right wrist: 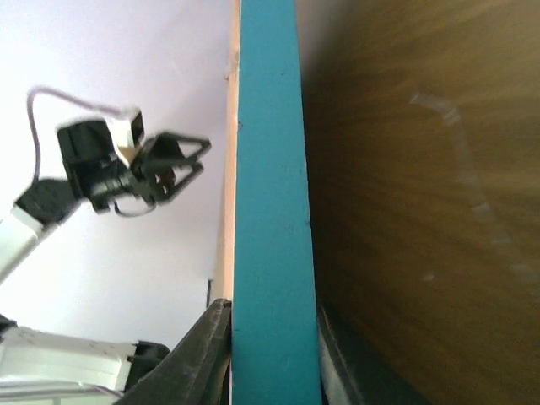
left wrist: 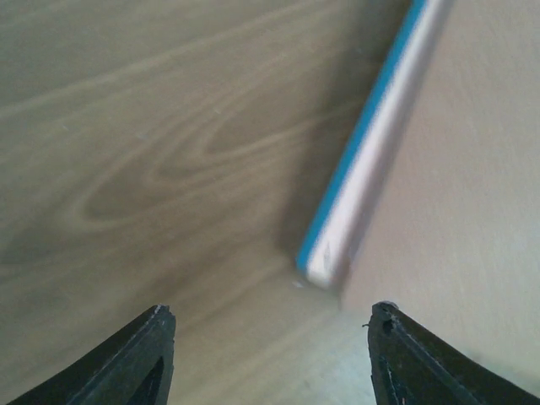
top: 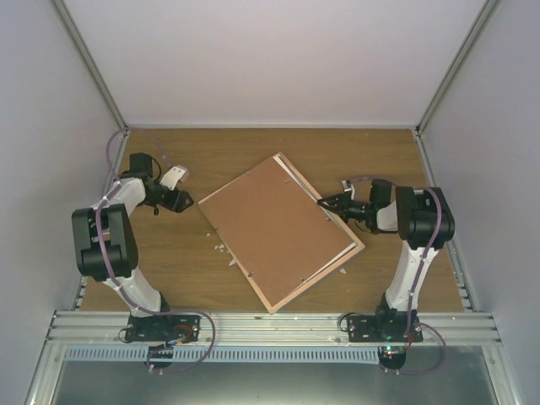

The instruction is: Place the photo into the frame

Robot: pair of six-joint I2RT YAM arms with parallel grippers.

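The picture frame lies back side up, turned at an angle across the middle of the table, its brown backing board showing. Its outer side is teal-blue in the right wrist view, where my right gripper is shut on that edge. From above, the right gripper sits at the frame's upper right side. My left gripper is by the frame's left corner, apart from it. The left wrist view shows its fingers spread, with the frame's blue-and-white edge ahead and nothing between them. No photo can be made out.
Several pale flat scraps lie on the wooden table left of the frame, and one small scrap lies to its right. Table space is free at the far left and along the back.
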